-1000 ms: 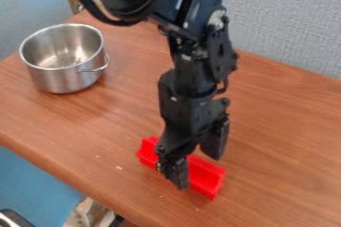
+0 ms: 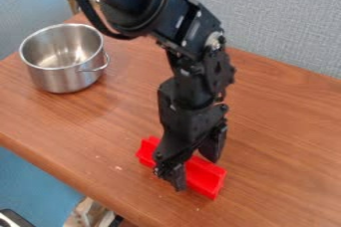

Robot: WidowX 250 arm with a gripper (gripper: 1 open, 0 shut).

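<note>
A red elongated block lies near the front edge of the wooden table. My black gripper is down over it, open, with its fingertips low at the block and hiding its middle. Whether the fingers touch the block is hard to tell.
A steel pot stands at the back left of the table. The right side is clear. A grey wall runs along the back, and the table's front-left edge drops to a blue floor.
Over the last second the arm has lowered slightly onto the red block; little else differs.
</note>
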